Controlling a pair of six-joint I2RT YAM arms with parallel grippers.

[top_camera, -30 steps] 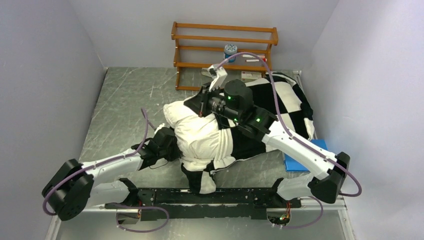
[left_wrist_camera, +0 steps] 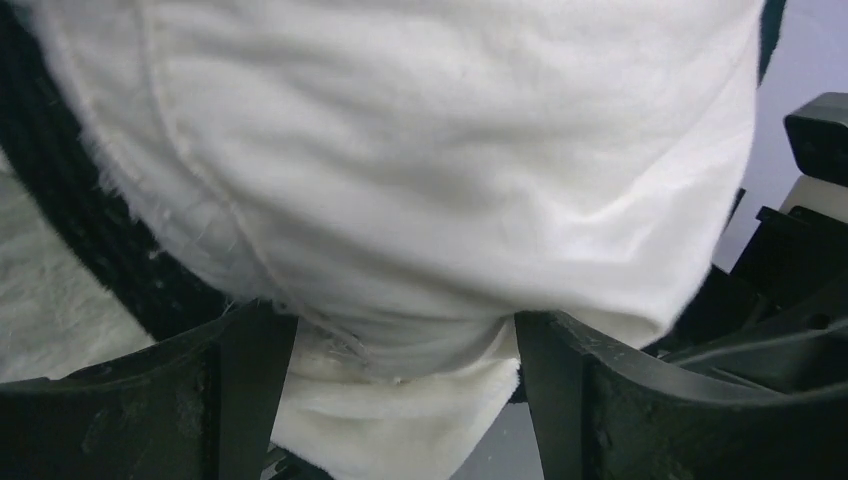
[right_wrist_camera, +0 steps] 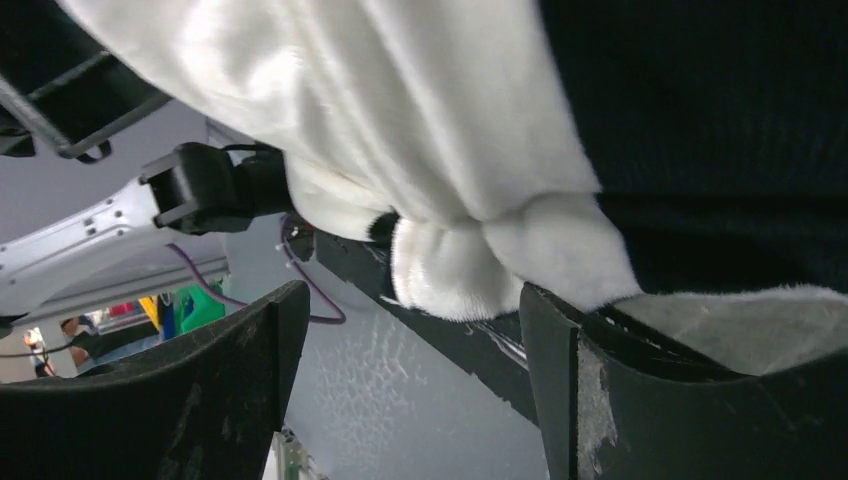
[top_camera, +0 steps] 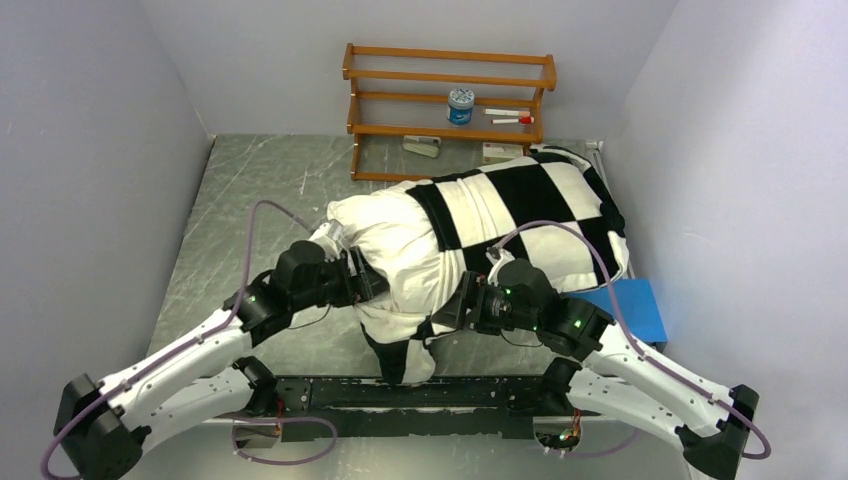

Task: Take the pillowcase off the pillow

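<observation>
The white pillow (top_camera: 383, 228) bulges out at the left of the black-and-white checked pillowcase (top_camera: 533, 192), which is bunched toward the right. Against the pillow's front left side, my left gripper (top_camera: 372, 272) is open; white fabric (left_wrist_camera: 420, 230) fills the left wrist view and dips between its fingers. At the front edge of the cloth, my right gripper (top_camera: 452, 305) is partly open. White folds (right_wrist_camera: 460, 265) and black cloth lie just beyond its fingertips in the right wrist view, with nothing clearly gripped. A black-and-white flap (top_camera: 402, 358) hangs toward the table's front edge.
A wooden rack (top_camera: 450, 130) with a blue tin (top_camera: 460, 106) and markers stands at the back. On the right, a blue sheet (top_camera: 632, 308) lies by the wall. The grey tabletop (top_camera: 255, 190) is bare at the left.
My right gripper has come down from above the pillow to the front edge of the cloth. The left gripper moved in over the pillow's side.
</observation>
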